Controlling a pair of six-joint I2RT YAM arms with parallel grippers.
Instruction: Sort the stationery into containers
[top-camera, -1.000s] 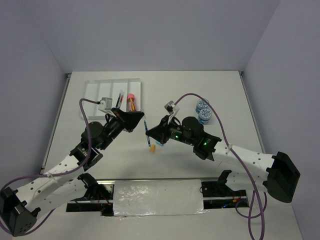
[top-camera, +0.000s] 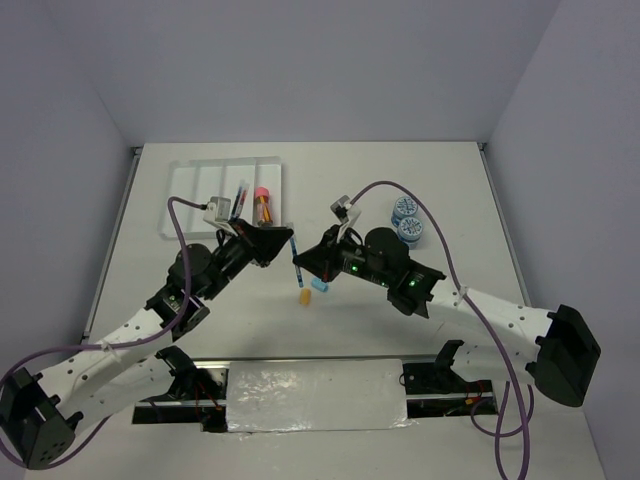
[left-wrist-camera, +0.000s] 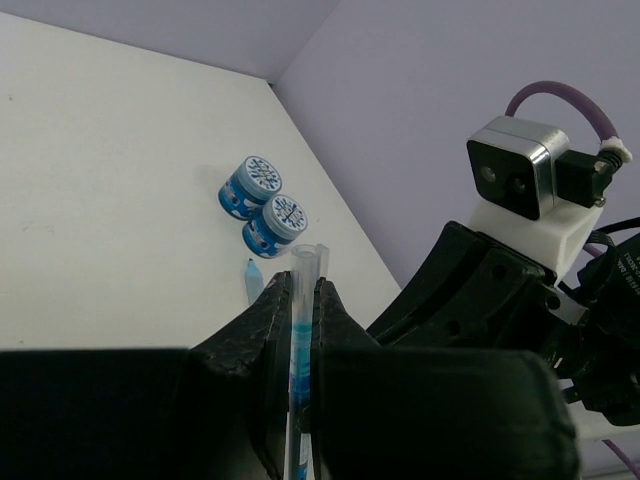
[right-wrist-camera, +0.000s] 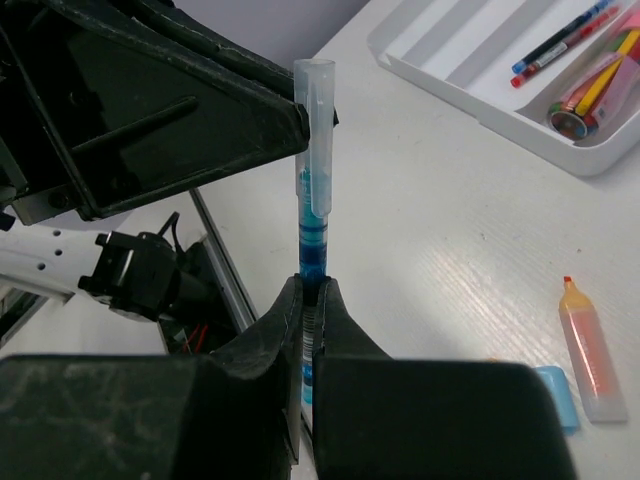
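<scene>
A blue pen with a clear cap stands nearly upright between my two arms, above the table. My left gripper is shut on the pen's capped end; its dark fingers reach in from the left of the right wrist view. Lower on the barrel, my right gripper is shut on the same pen. Seen from the left wrist, the pen rises between the fingertips. The white divided tray at the back left holds pens and a clear pink-topped container of coloured pencils.
On the table below the grippers lie an orange highlighter and a light-blue item. Two blue tubs with patterned lids stand at the back right. Bare table lies between tray and tubs.
My left gripper has shifted slightly to the right and down, my right gripper slightly up and towards the back. Each gripper keeps its hold on the pen.
</scene>
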